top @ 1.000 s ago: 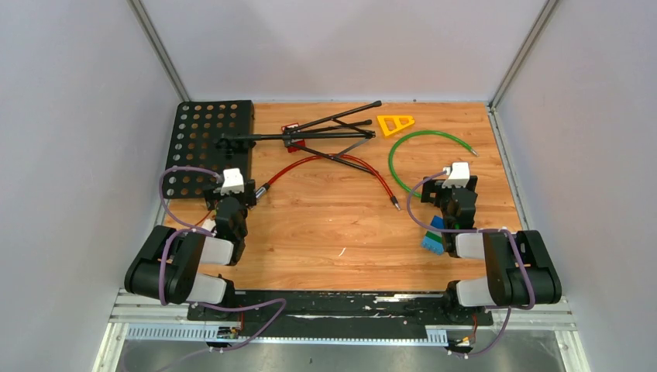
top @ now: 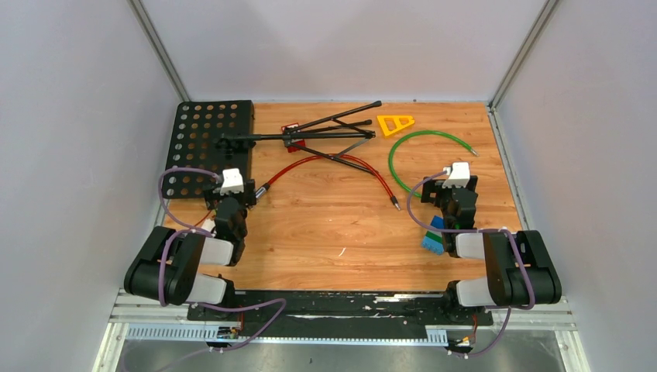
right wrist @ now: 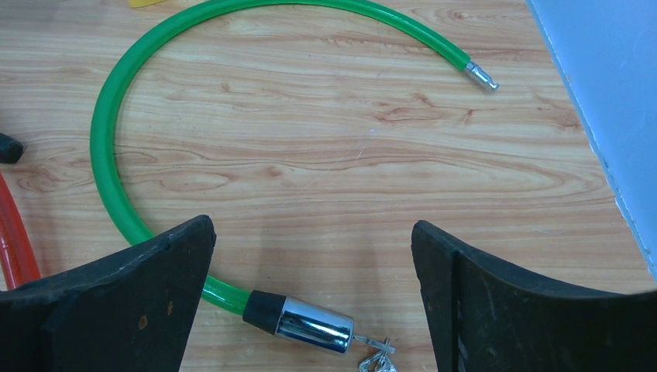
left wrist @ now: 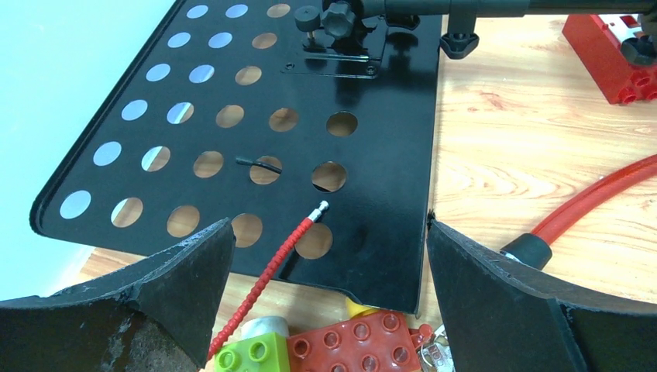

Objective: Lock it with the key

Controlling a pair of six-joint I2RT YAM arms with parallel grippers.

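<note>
A green cable lock [right wrist: 104, 136] lies in an open curve on the right side of the table. Its metal pin end [right wrist: 482, 76] is at the far right, apart from the chrome lock cylinder [right wrist: 316, 324]. A key [right wrist: 373, 343] sticks out of that cylinder, with more metal hanging from it. Over the cylinder's end hovers my right gripper, open and empty. A red cable lock [top: 377, 174] arcs across the middle, its cylinder end [left wrist: 529, 249] near my left gripper. Wide apart stand the fingers of my left gripper, holding nothing.
A black perforated plate [left wrist: 387, 139] and a black tripod [top: 329, 136] occupy the back left. Beneath the left gripper are red bricks [left wrist: 352, 345] and a thin red cable [left wrist: 267, 271]. Blue bricks [top: 434, 242] lie near the right arm. The front middle is mostly clear.
</note>
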